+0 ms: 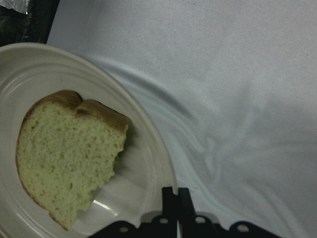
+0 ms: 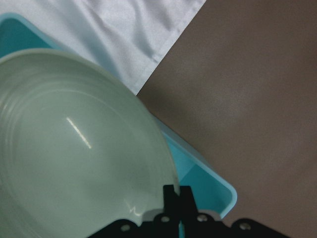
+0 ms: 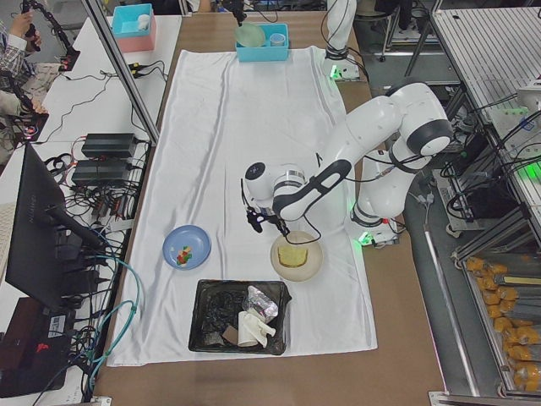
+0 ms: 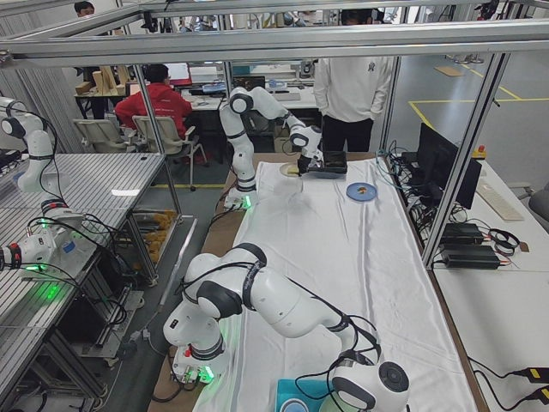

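Note:
My left gripper is shut on the rim of a beige plate holding a slice of bread; in the camera left view it is at the plate's far edge. My right gripper is shut on the rim of a pale green plate, which is over a light blue bin at the table's other end.
A blue plate with small colourful pieces lies on the white cloth. A black lined bin with foil, paper and a white item stands at the near end. The cloth's middle is clear.

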